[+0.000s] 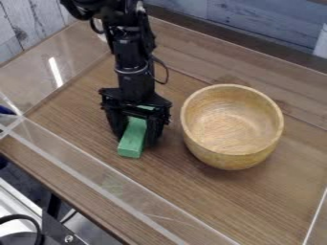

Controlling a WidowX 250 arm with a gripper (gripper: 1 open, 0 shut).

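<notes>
A black robot arm reaches down from the top left to my gripper [136, 122], which is low over a green object [132, 143] on the wooden table [246, 206]. The black fingers surround the upper part of the green object, whose lower end sticks out toward the front. Whether the fingers are closed on it is not clear from this view.
A large round wooden bowl [231, 127] stands just right of my gripper. The table's left edge is at the lower left, with cables beyond it. The front right and the back of the table are clear.
</notes>
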